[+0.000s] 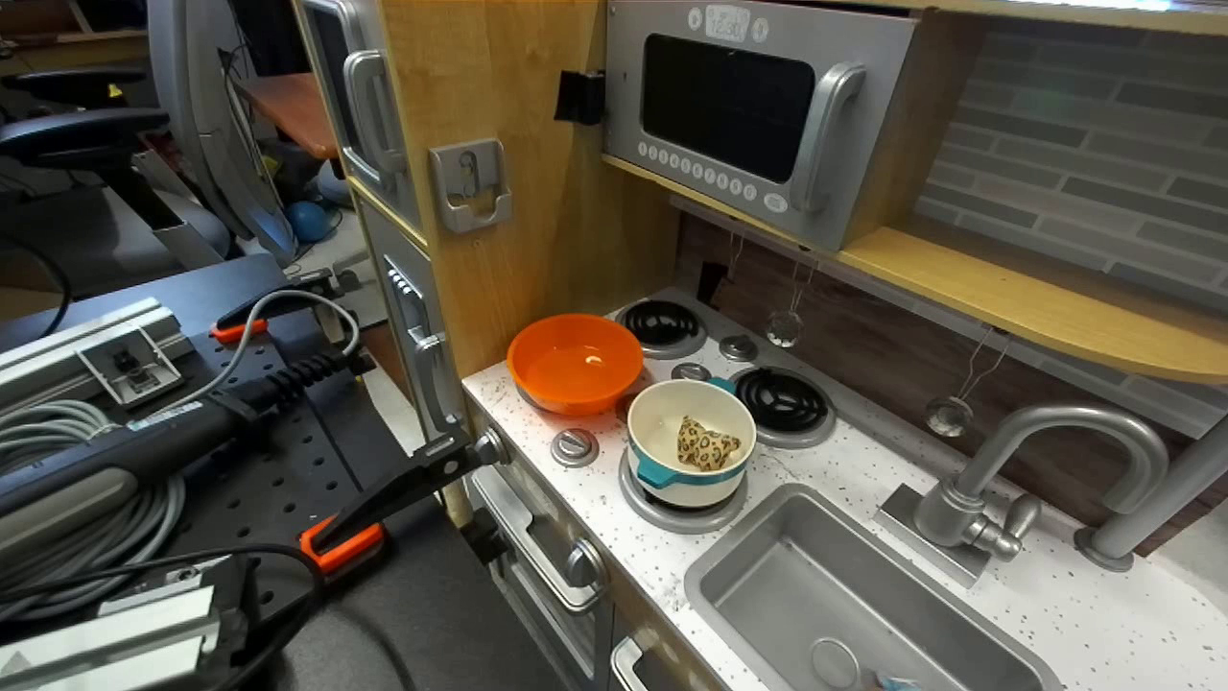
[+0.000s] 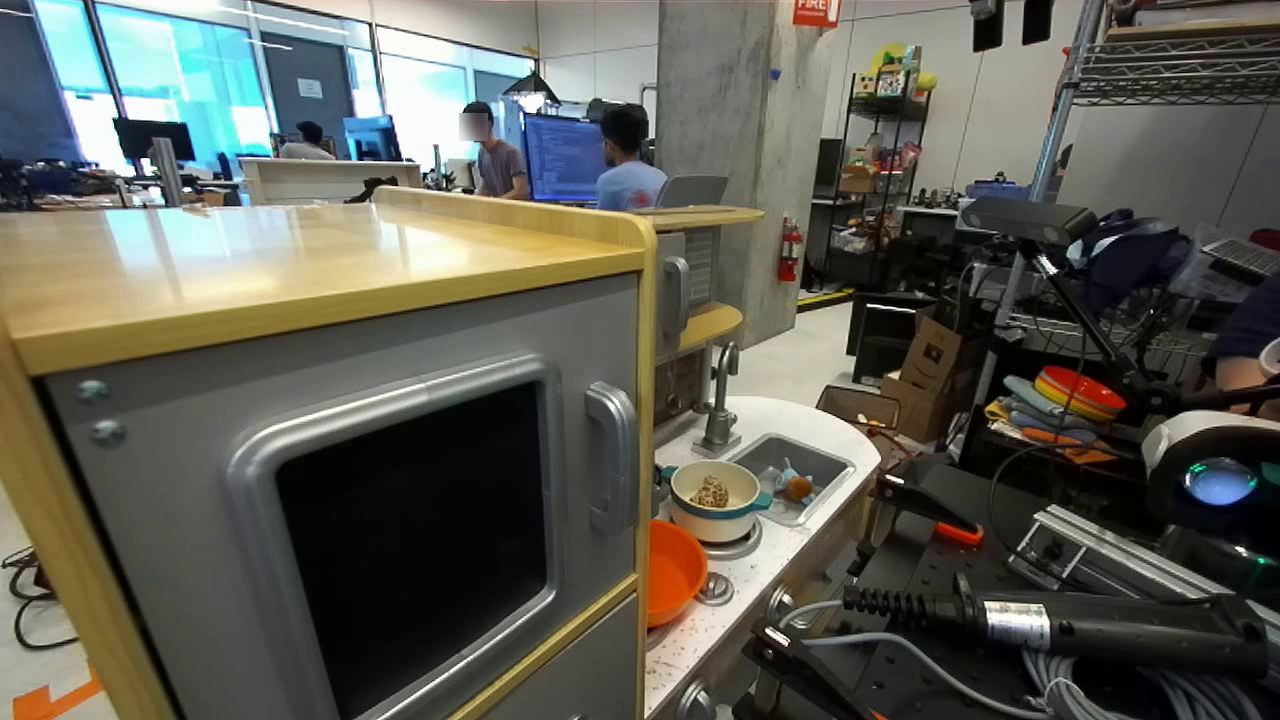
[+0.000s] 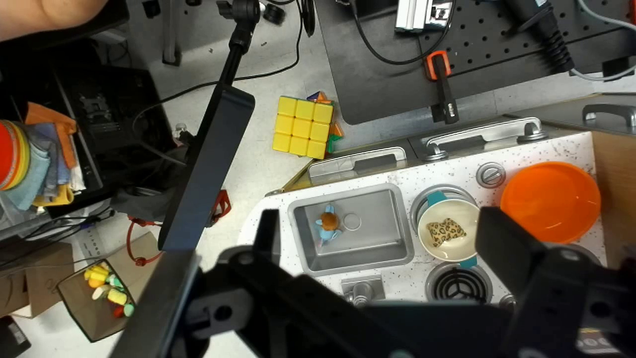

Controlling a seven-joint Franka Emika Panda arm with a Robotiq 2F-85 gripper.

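Observation:
In the wrist view my gripper is wide open, its black fingers far apart and nothing held between them. Beyond them lies the toy kitchen counter, with a cream pot (image 1: 691, 489) with teal handles on a front burner. A leopard-print cloth object (image 1: 704, 444) rests inside that pot. Left of the pot, an orange bowl (image 1: 575, 364) stands by the wooden side wall. A blue and brown plush toy (image 3: 328, 224) lies in the grey sink (image 3: 372, 253). Neither exterior view shows the gripper.
A curved faucet (image 1: 1042, 461) rises behind the sink, below a wooden shelf (image 1: 1036, 299). The toy microwave (image 1: 748, 109) overhangs the stove's back. Opposite the counter, a black table (image 1: 391, 587) carries cables and clamps. Speckled counter around the sink is clear.

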